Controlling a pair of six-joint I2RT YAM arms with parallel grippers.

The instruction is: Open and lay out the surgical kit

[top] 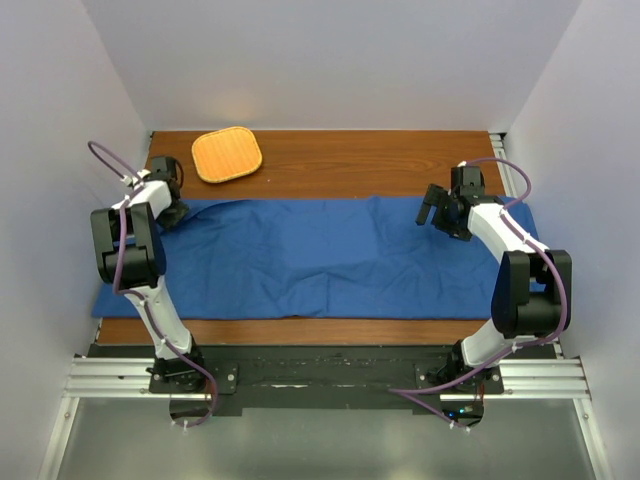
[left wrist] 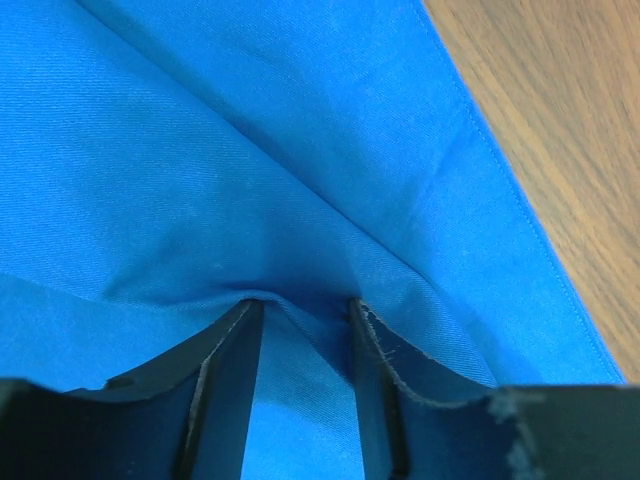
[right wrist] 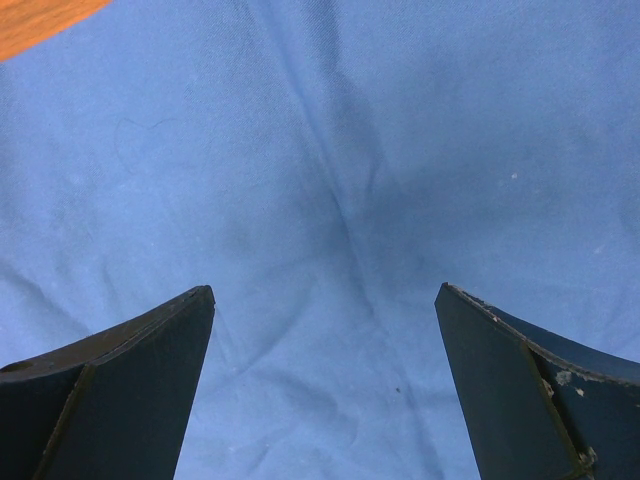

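A blue cloth (top: 275, 255) covers most of the table, with a raised fold at its far left corner. Over that fold my left gripper is parted by a modest gap, and a ridge of the cloth (left wrist: 200, 230) runs between the fingertips without being pinched. Toward the right end, my right gripper stands wide open above the cloth (right wrist: 280, 200), nothing between its fingers. No instruments are visible on the cloth.
An empty-looking orange tray (top: 227, 155) lies on the bare wooden table (top: 360, 160) behind the cloth at the left. The middle of the cloth is clear and mostly flat, with slight creases. White walls close in both sides.
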